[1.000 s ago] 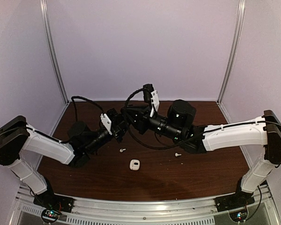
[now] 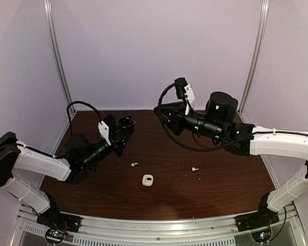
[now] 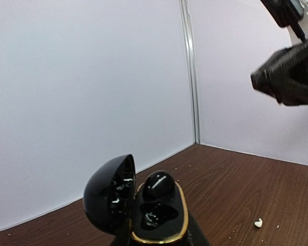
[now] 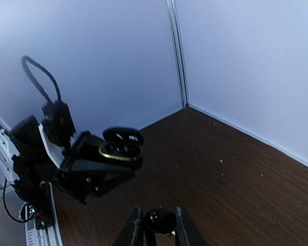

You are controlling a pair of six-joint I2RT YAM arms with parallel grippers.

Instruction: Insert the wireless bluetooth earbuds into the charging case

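My left gripper (image 2: 124, 134) is shut on the black charging case (image 3: 107, 195), whose lid stands open. In the left wrist view one black earbud (image 3: 158, 185) sits in the case and the other cavity looks empty. My right gripper (image 2: 159, 110) is raised to the right of the case, apart from it. In the right wrist view a small black glossy piece (image 4: 159, 220), probably an earbud, is between its fingertips; whether they are closed on it is hard to tell.
A white case (image 2: 148, 180) lies on the wooden table's front middle, with white earbuds (image 2: 134, 164) to its left and right. Walls enclose the back and sides.
Both arms have drawn apart from their meeting at the middle: the left gripper with the case to the left, the right gripper up and to the right.
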